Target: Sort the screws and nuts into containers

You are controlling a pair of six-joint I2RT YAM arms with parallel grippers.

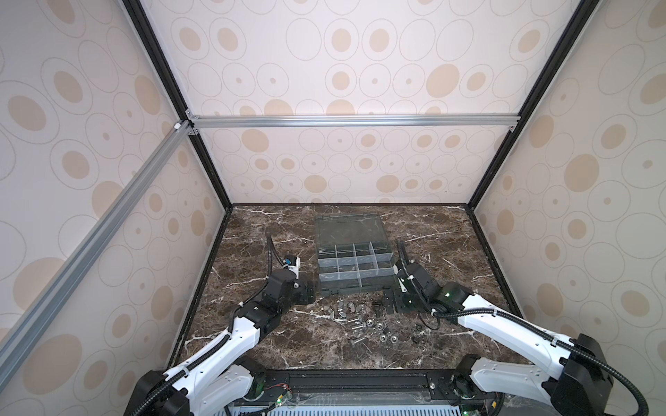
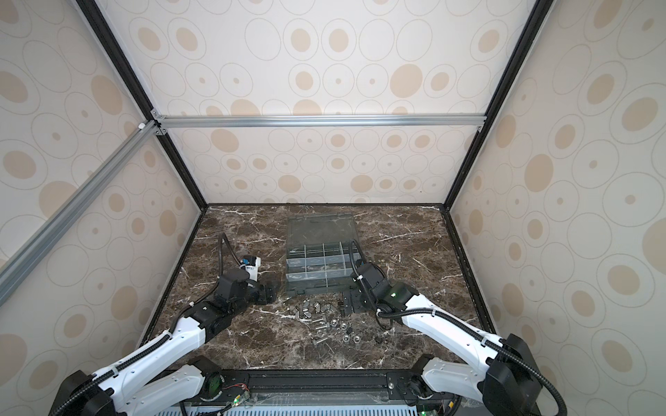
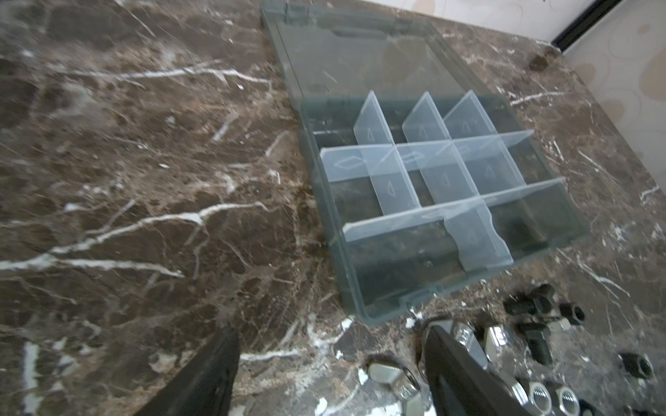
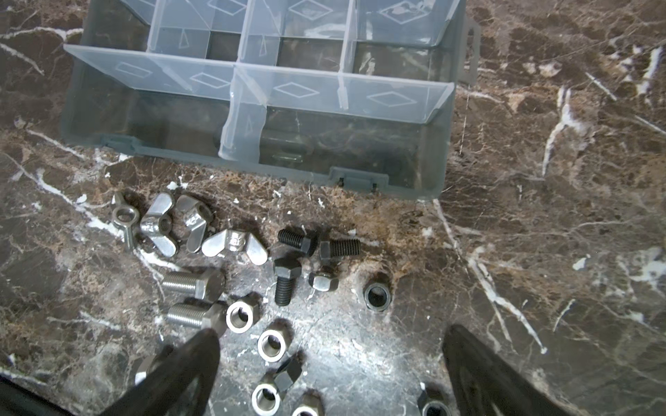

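Observation:
Wing nuts [image 4: 236, 242] lie on the marble table in front of the divided box. Beside them are black bolts [image 4: 283, 280], silver bolts [image 4: 194, 283] and round silver nuts [image 4: 242, 315], all loose in one cluster. The clear grey box stands with its lid open; its compartments look empty in the left wrist view. Over the right side of the cluster, my right gripper is open with nothing between its fingers. My left gripper is part open at the cluster's left, its right finger [image 3: 458, 378] overlapping some wing nuts in view.
The box lid [image 1: 347, 231] lies flat behind the compartments. Bare marble [image 3: 173, 173] stretches left of the box, and there is free table [image 4: 569, 208] to its right. Patterned walls [image 1: 603, 187] enclose the table on the sides and back.

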